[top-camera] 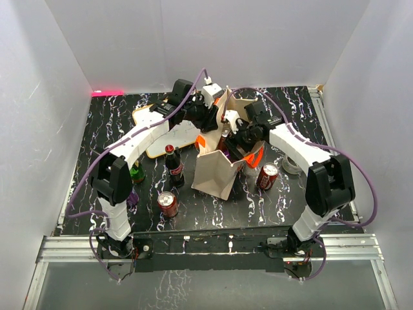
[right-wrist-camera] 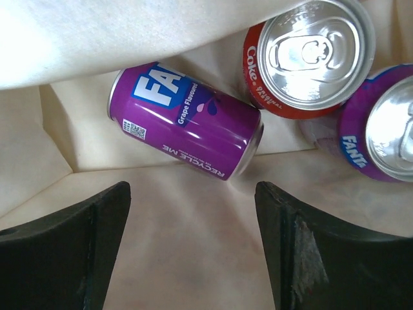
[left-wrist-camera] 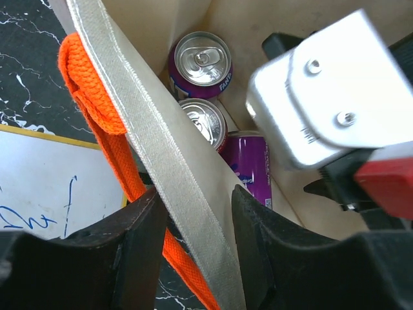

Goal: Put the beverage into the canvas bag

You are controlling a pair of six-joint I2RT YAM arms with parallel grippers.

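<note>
The canvas bag [top-camera: 216,174] stands open in the middle, holding a lying purple Fanta can [right-wrist-camera: 184,121], a Coke can [right-wrist-camera: 306,58] and an upright Fanta can [right-wrist-camera: 390,129]. My left gripper has its fingers either side of the bag's wall edge, part open. My right gripper is down inside the bag, its fingers apart above the bag's inner surface, nothing between them, beside the lying can.
Outside the bag are a cola bottle [top-camera: 175,166], Coke cans [top-camera: 168,205], a green bottle [top-camera: 137,173], a white board [top-camera: 164,142] and a silver round object [top-camera: 290,166].
</note>
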